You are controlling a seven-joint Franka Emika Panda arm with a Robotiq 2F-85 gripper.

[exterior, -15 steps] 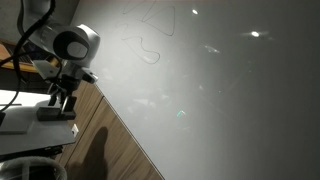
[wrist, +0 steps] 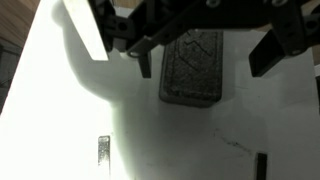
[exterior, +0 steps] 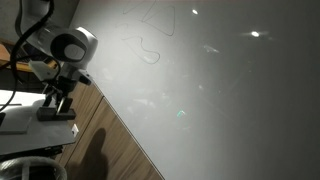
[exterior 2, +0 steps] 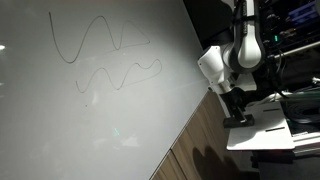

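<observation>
A dark block that looks like a whiteboard eraser [wrist: 190, 85] lies on a white tabletop [wrist: 60, 130]. In the wrist view it sits between the two spread fingers of my gripper, with a gap showing on both sides. My gripper is open and holds nothing. From the side, the gripper [exterior: 60, 100] points down with its fingertips at the eraser [exterior: 57, 114]. The second exterior view also has the eraser [exterior 2: 238, 122] under the hand, near the table's board side. A large whiteboard [exterior 2: 120, 115] carries wavy dark lines [exterior 2: 118, 75].
In the wrist view, a small marker-like stick [wrist: 104, 155] and a dark short piece [wrist: 261, 166] lie on the table. Wood panelling [exterior: 110, 135] runs below the board. A round bin [exterior: 32, 168] stands by the table's edge.
The hand appears slightly lower over the eraser than a second ago; the shift is small. The eraser has not visibly moved.
</observation>
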